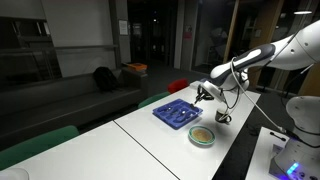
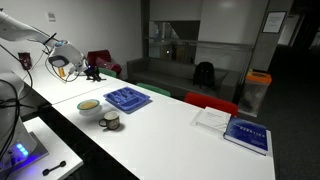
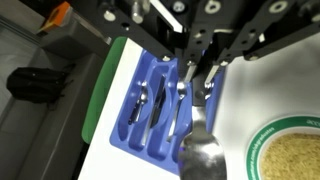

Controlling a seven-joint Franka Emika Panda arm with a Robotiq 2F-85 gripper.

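My gripper is shut on the handle of a metal spoon (image 3: 203,153), whose broad shiny end points away from the fingers in the wrist view. Below it lies a blue cutlery tray (image 2: 128,97), with several utensils in its compartments. A bowl (image 3: 294,150) with a green rim and grainy yellow-brown contents shows at the lower right of the wrist view. In exterior view 1 that bowl stands in front of the tray, and my gripper is raised near the tray's right side. The spoon is too small to make out clearly in the exterior views.
A mug (image 2: 112,120) stands close to the bowl. White papers (image 2: 211,120) and a blue book (image 2: 248,134) lie at the table's far end. Much of the long white table (image 1: 100,151) is bare. Green and red chairs line its edge.
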